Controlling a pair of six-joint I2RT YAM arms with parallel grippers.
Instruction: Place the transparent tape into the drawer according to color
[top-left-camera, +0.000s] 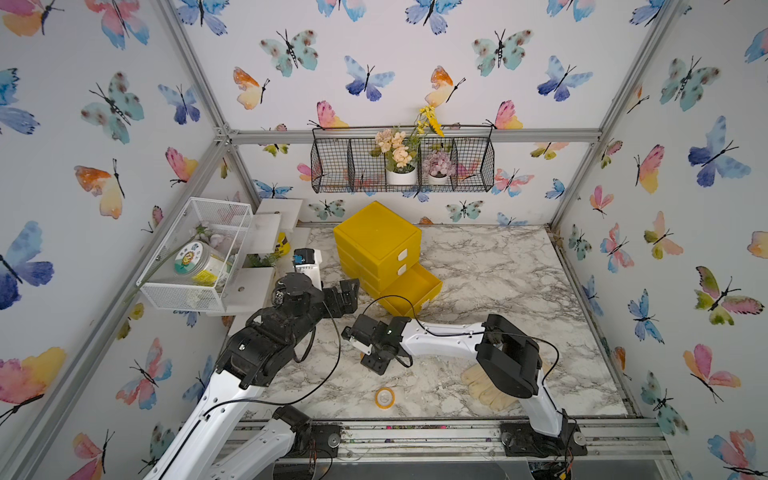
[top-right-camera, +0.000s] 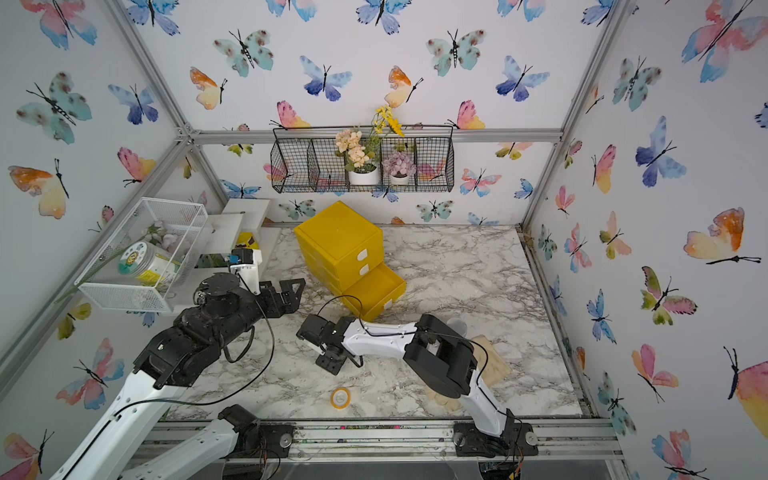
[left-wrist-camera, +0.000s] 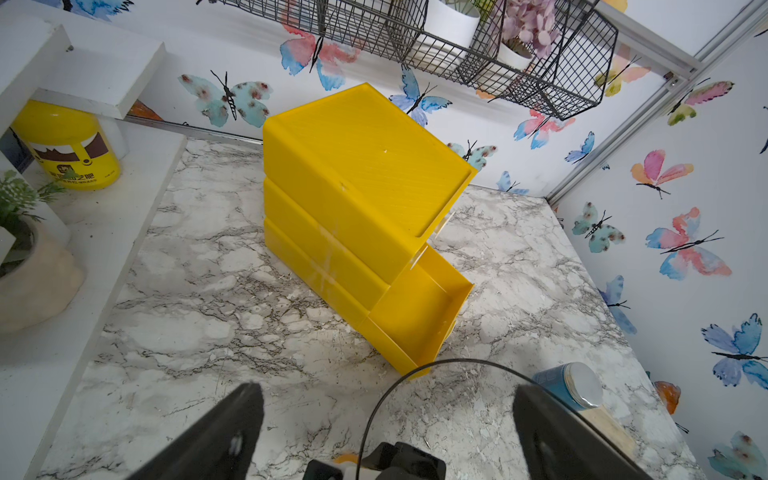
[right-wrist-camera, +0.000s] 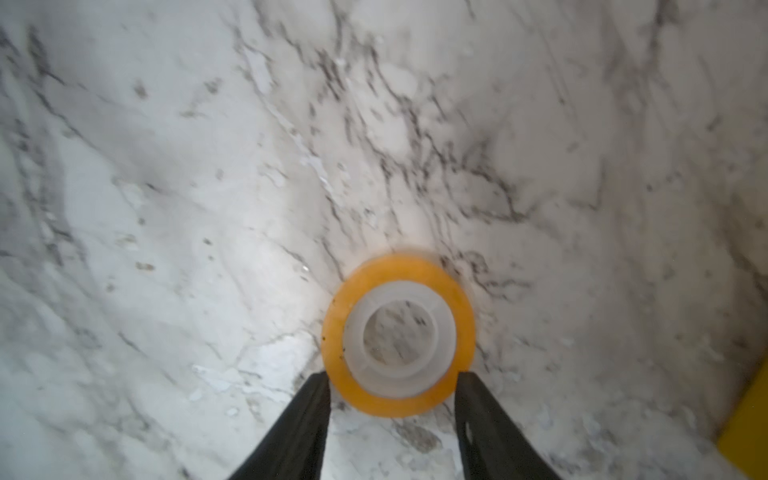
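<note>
An orange-edged tape roll with a pale core (right-wrist-camera: 397, 392) lies between the fingertips of my right gripper in the right wrist view; the fingers stand apart at its near sides. Firm contact cannot be judged. In the top left view that gripper (top-left-camera: 360, 350) is low over the table, in front of the cabinet. A separate orange tape roll (top-left-camera: 385, 397) rests flat near the table's front edge. My left gripper (top-left-camera: 349, 296) is open and empty, raised left of the yellow cabinet (top-left-camera: 380, 228). The bottom drawer (top-left-camera: 420, 285) is pulled out and looks empty.
A blue-sided can (left-wrist-camera: 569, 385) stands on the table's right side. White shelves (top-left-camera: 260, 233) and a white wire basket (top-left-camera: 192, 296) line the left. A black wire rack (top-left-camera: 404, 164) hangs behind. Marble tabletop (top-left-camera: 496, 264) right of the cabinet is clear toward the back.
</note>
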